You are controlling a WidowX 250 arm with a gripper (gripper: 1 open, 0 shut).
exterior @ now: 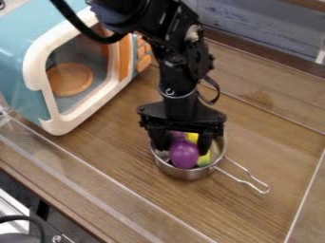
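A steel pot (pixel 170 169) with a long wire handle stands on the wooden counter. In it lie a purple round item (pixel 184 156), another purple piece partly hidden, and a yellow item (pixel 203 159). My black gripper (pixel 178 139) is over the back of the pot, open, its fingers reaching down around the contents and partly hidden; whether they touch anything is unclear.
A light blue toy microwave (pixel 26 71) with an orange plate inside stands at the upper left. The counter (pixel 267 123) is clear to the right. A dark cable and a white object sit at the lower left edge.
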